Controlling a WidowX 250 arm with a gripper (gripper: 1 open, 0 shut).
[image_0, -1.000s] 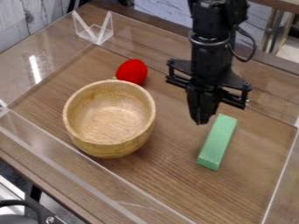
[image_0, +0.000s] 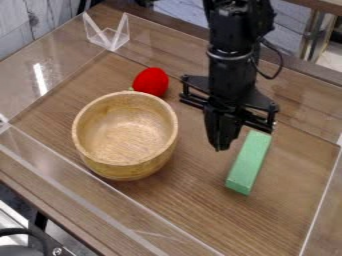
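Observation:
My black gripper (image_0: 218, 134) hangs over the middle of the wooden table, pointing down, its narrow tip shut with nothing visible in it. It is between a yellow bowl (image_0: 123, 150) on the left and a green bar (image_0: 247, 162) lying on the right. A red rounded object (image_0: 150, 82) rests behind the bowl, left of the arm.
The wooden table (image_0: 187, 215) has free room at the front and at the back left. A small clear plastic item (image_0: 104, 30) stands at the far upper left. Table edges run along the left and the right.
The arm and gripper have shifted slightly, a little to the left and toward the front. The bowl, green bar and red object are unmoved.

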